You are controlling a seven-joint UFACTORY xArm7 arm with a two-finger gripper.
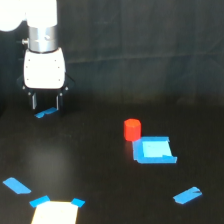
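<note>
My gripper (46, 100) hangs at the upper left from the white arm, fingers pointing down over the dark tabletop, with nothing visible between them. A red cylindrical block (132, 130) stands right of center, just up and left of a light blue square (156, 149) edged with blue tape. At the bottom left is a pale yellowish square (55, 213) with blue tape at its corners, cut off by the frame's edge.
Blue tape strips lie at the left (16, 185), at the lower right (187, 195) and below my gripper. The middle and right of the dark table are otherwise clear.
</note>
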